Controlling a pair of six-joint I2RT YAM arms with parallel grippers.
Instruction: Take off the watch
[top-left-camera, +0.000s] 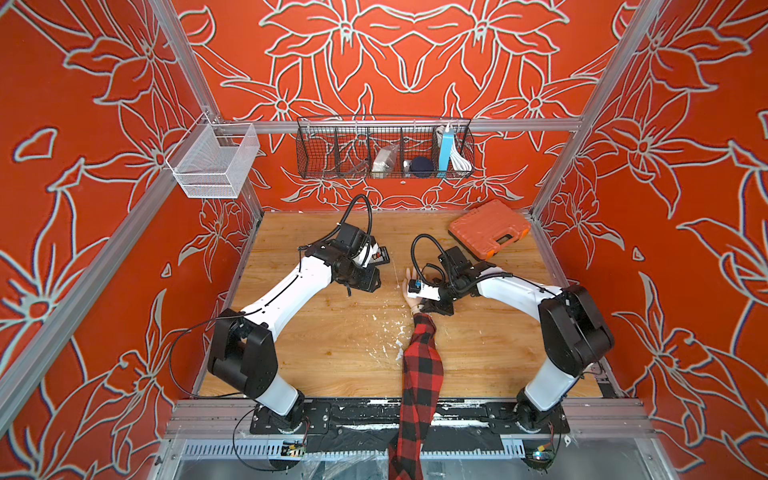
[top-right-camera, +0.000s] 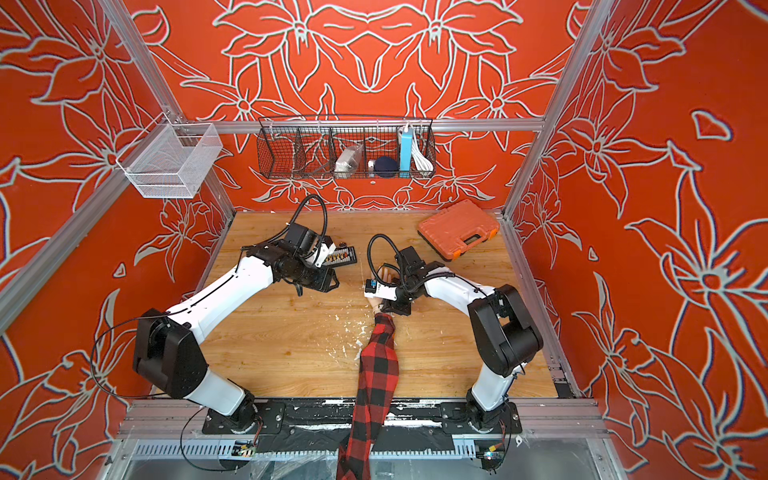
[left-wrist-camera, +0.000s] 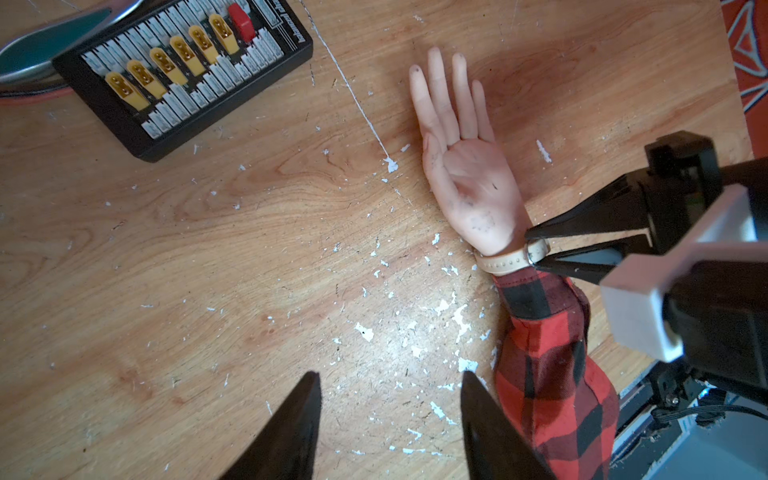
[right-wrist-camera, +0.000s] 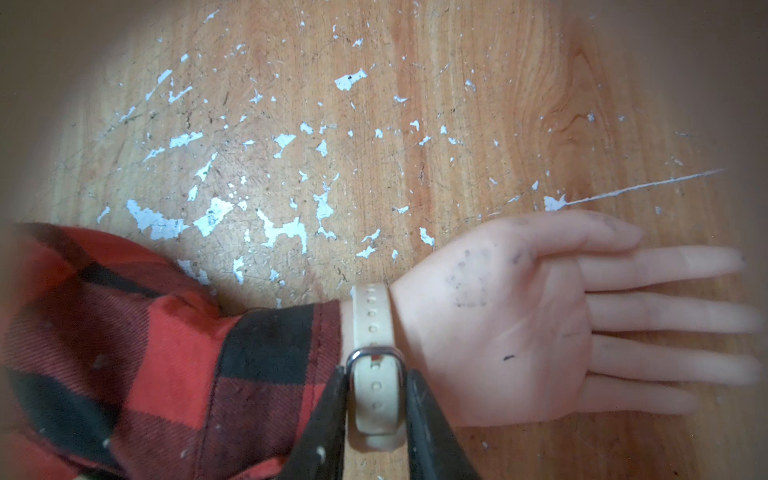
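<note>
A cream watch strap (left-wrist-camera: 504, 264) with a metal buckle circles the wrist of a mannequin hand (left-wrist-camera: 472, 184) in a red-and-black checked sleeve (left-wrist-camera: 544, 368), palm up on the table. My right gripper has its two fingertips either side of the strap at the buckle, part open; whether they press on it I cannot tell. My left gripper is open and empty, above bare wood to the left of the sleeve.
A black connector board (left-wrist-camera: 184, 72) lies behind my left gripper. An orange case (top-left-camera: 488, 228) is at the back right. Wire baskets (top-left-camera: 336, 152) hang on the back rail. The table's left part is largely clear.
</note>
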